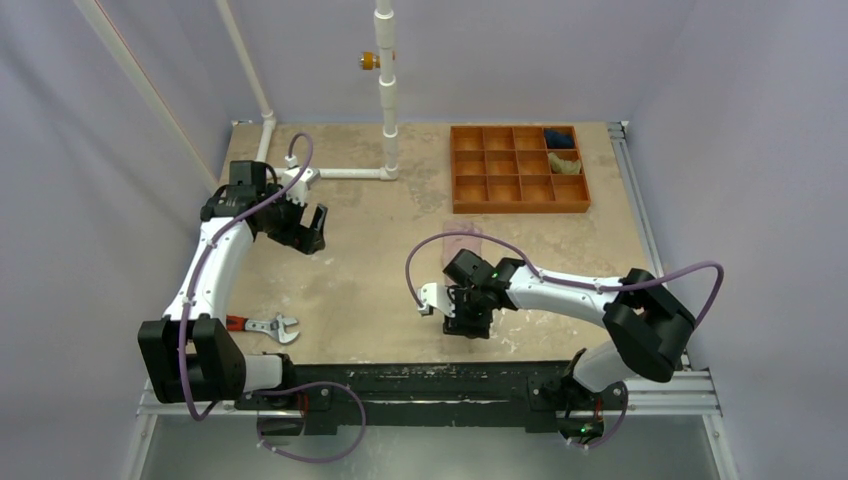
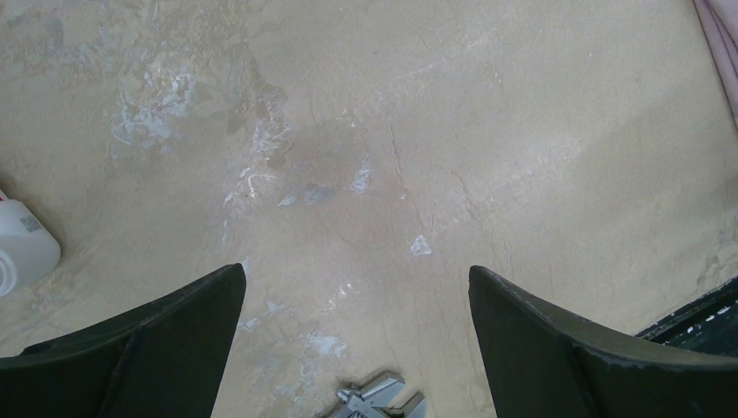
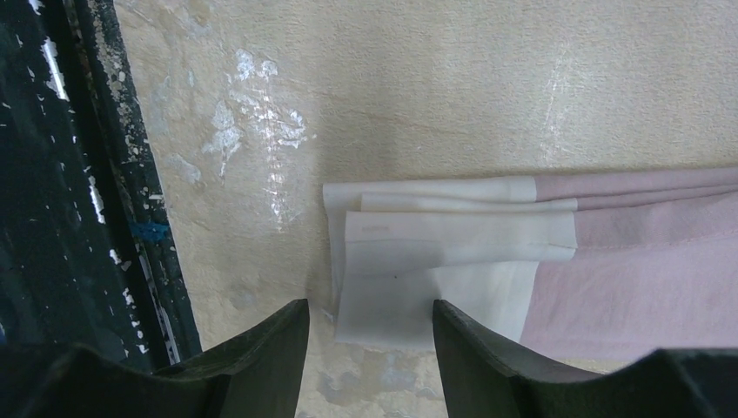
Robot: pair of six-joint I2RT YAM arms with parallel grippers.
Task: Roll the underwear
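The underwear lies folded into a flat strip, pale pink (image 3: pixel 644 296) with a white end (image 3: pixel 461 239) layered in several folds. In the top view only its far pink part (image 1: pixel 462 227) shows, the rest being covered by the right arm. My right gripper is open over the white end, one fingertip overlapping the cloth in view and the other just off its near corner; whether either touches it I cannot tell. Off to the left, my left gripper (image 1: pixel 318 230) stands open above bare table, nothing between its fingers.
An orange compartment tray (image 1: pixel 485 208) at the back right holds a dark blue roll (image 1: pixel 558 139) and a beige one (image 1: pixel 564 165). An adjustable wrench (image 1: pixel 270 326) rests front left. White pipes (image 1: pixel 350 173) run along the back left. The table between the wrench and the underwear is bare.
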